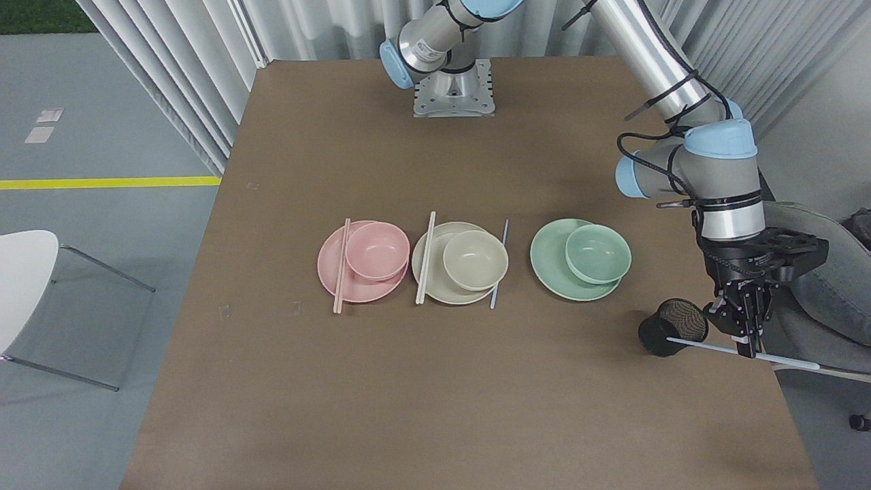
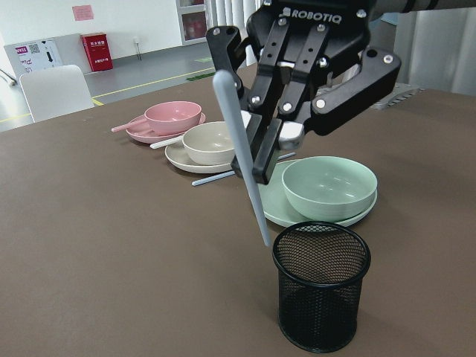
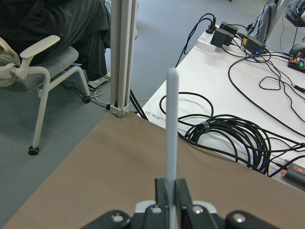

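Observation:
My gripper (image 1: 743,347) is shut on a pale blue chopstick (image 2: 243,163), held at the table's right edge just by the black mesh cup (image 2: 318,297); in the wrist view the chopstick (image 3: 171,124) runs straight out from between the fingers. Another blue chopstick (image 1: 501,261) lies beside the beige plate (image 1: 441,290). The mint plate (image 1: 551,269) holds a mint bowl (image 1: 598,253). The pink plate (image 1: 326,269) and beige plate each hold a bowl and white or pink chopsticks (image 1: 426,257).
The front and left of the brown table (image 1: 367,400) are clear. In the wrist view a white desk (image 3: 257,109) with cables and a metal post (image 3: 123,57) stand beyond the table's edge.

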